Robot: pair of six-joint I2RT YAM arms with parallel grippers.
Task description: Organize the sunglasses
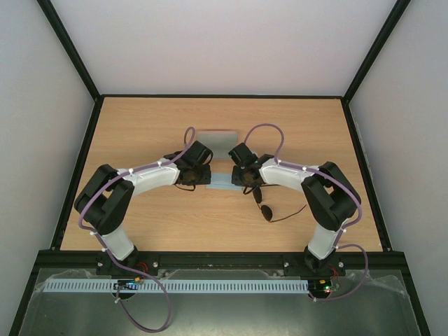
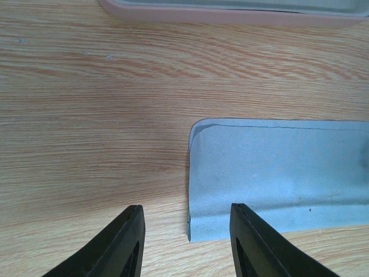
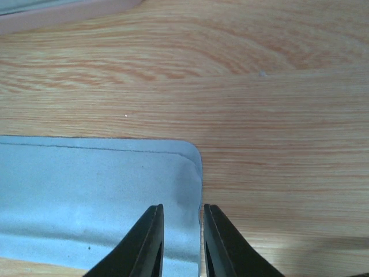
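Note:
A pale blue cloth (image 1: pixel 222 181) lies flat mid-table, with dark sunglasses (image 1: pixel 267 212) to its lower right, partly hidden under the right arm. My left gripper is open, empty, over the cloth's left edge. My right gripper stands open over the cloth's right edge, nothing between its fingers. In both wrist views the cloth (image 2: pixel 277 167) shows a fold line along its edges.
A pink-rimmed grey tray (image 1: pixel 217 143) sits behind the cloth, its near rim (image 2: pixel 230 16) showing in the left wrist view. The table is clear toward the back corners and front left.

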